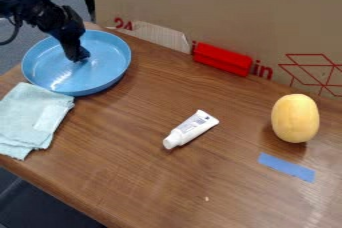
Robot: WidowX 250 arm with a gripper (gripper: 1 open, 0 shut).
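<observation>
The dark gripper (78,52) reaches down from the upper left into a blue plate (110,64) on the wooden table, its tips low over the plate's middle. Its fingers are small and dark here, so whether anything is between them is unclear. A folded pale cloth (32,119) lies beside the plate at the lower left. A white tube (190,129) lies mid-table, and a yellow oval object (294,118) rests at the right.
A red box (222,58) lies along a cardboard barrier (221,7) at the back. A blue tape strip (286,168) is at the right. The table's front middle is clear; its left edge drops away.
</observation>
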